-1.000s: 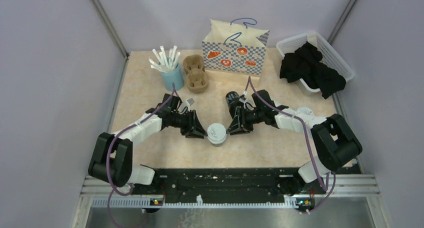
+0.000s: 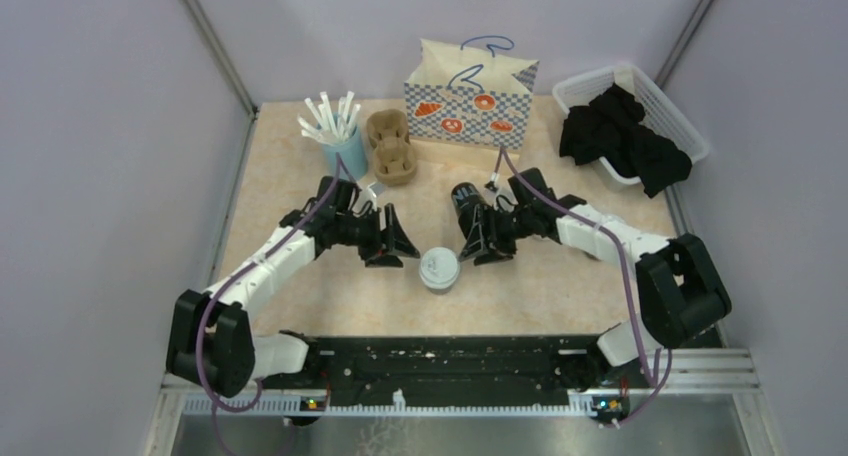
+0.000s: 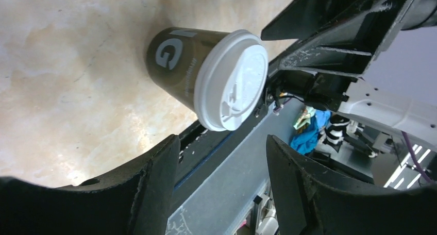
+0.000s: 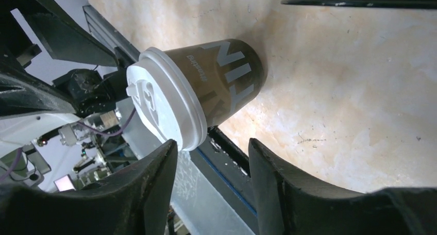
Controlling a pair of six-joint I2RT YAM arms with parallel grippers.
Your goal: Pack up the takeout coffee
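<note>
A brown paper cup (image 3: 178, 65) with lettering stands upright on the table, its white lid (image 2: 439, 265) seated on the rim. To its left is my left gripper (image 2: 402, 248), fingers apart and nothing between the fingers. On the cup's other side my right gripper (image 2: 474, 247) likewise stands open and empty, close to the lid. Both wrist views show the lidded cup beyond the spread fingertips. The checked paper bag (image 2: 468, 114) stands open at the back, and a brown cup carrier (image 2: 394, 162) lies left of it.
Behind the right gripper is a dark cylinder (image 2: 464, 196) with lettering. A blue holder (image 2: 346, 159) with white sticks is at the back left. A white basket (image 2: 672, 111) with black cloth sits at the back right. The front-left table area is clear.
The lidded cup has shifted slightly right. My left gripper has moved right beside it, and the right gripper has also edged right. Both grippers' fingers look more spread than before.
</note>
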